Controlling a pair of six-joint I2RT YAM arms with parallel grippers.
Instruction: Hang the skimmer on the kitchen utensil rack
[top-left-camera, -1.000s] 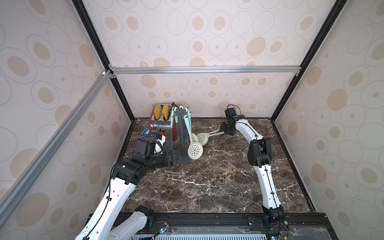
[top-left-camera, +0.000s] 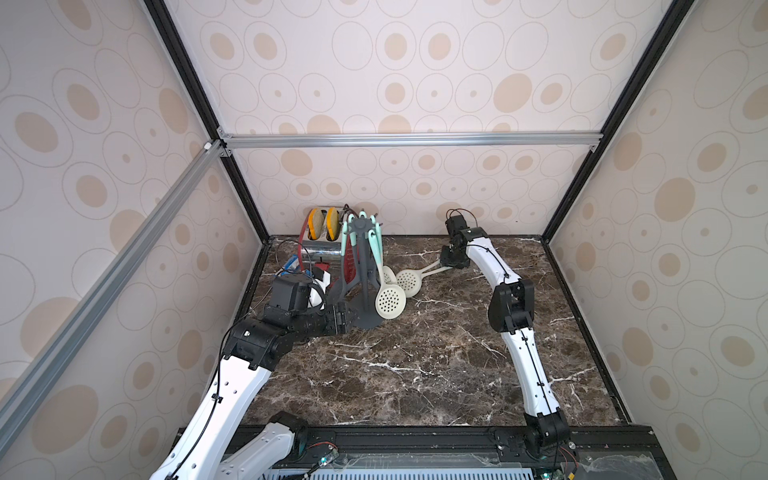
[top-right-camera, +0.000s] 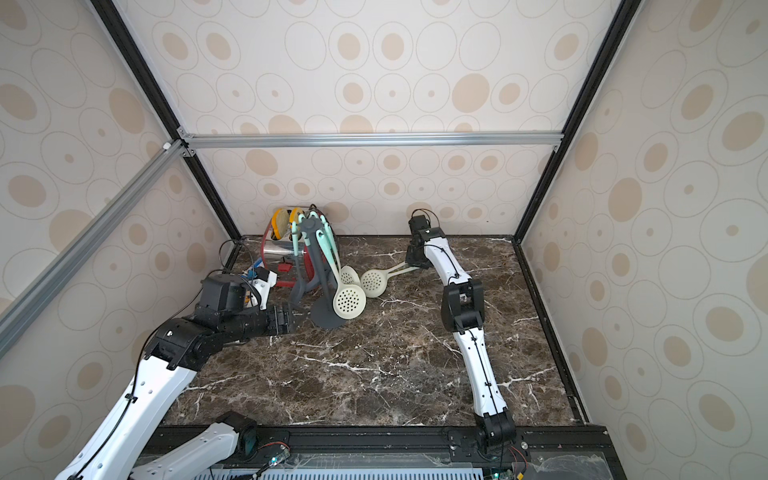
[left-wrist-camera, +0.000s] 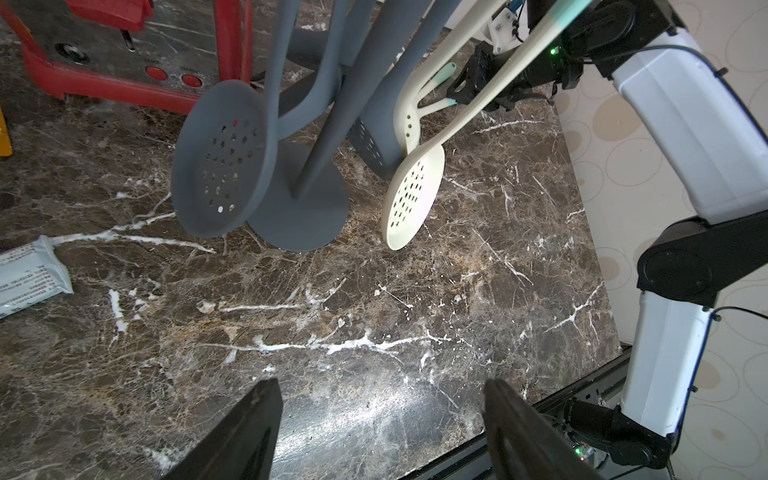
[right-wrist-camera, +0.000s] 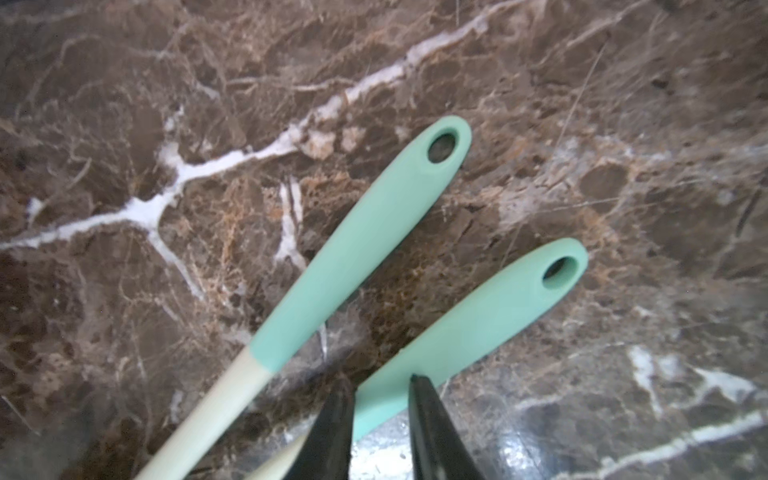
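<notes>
The rack stands at back left with utensils hanging, including a cream skimmer. Another cream skimmer lies on the counter to its right, beside another long handle. Two mint-ended handles lie under my right gripper: one handle farther up, the other reaching to the fingertips, which are slightly apart; whether they touch it is unclear. My left gripper is open and empty, high in front of the rack.
A red toaster with bread stands behind and left of the rack. A wrapped packet lies left of the rack. The front and right counter are clear.
My right gripper has shifted slightly left and toward the front, and the lying skimmer's head has moved a little forward. The left arm is still.
</notes>
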